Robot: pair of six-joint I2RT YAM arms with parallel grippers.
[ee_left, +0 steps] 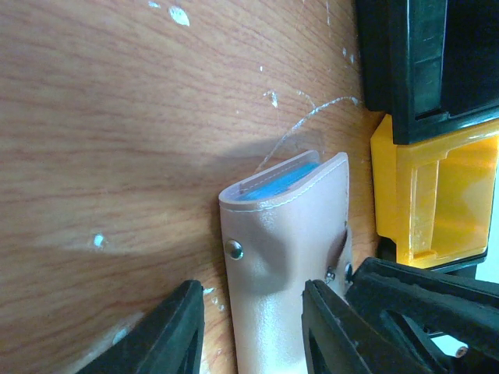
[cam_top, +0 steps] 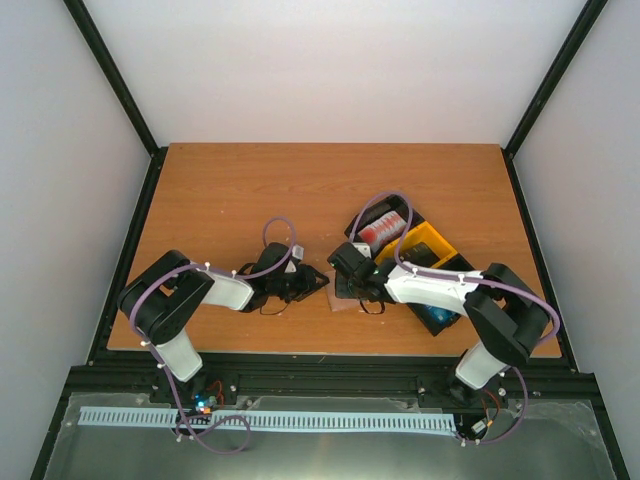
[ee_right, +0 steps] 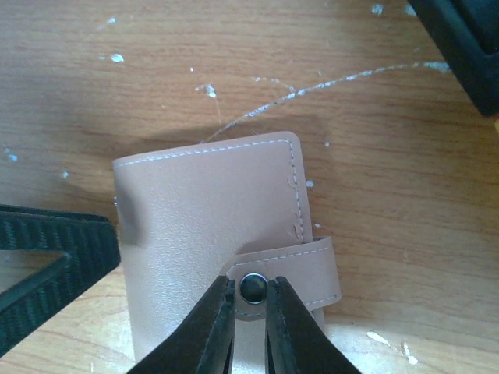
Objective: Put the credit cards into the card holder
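Observation:
The pale pink card holder lies on the table between both grippers, its strap across it with a metal snap; in the left wrist view something blue (ee_left: 277,181) shows inside its top. My left gripper is at the holder's side, fingertips apart in its own view; whether anything is between them is unclear. My right gripper is over the strap, its fingertips a little apart on either side of the snap.
A black organizer (ee_left: 421,62) with a yellow bin (ee_left: 429,210) stands to the right, partly under the right arm. The table (cam_top: 230,190) is clear at the back left.

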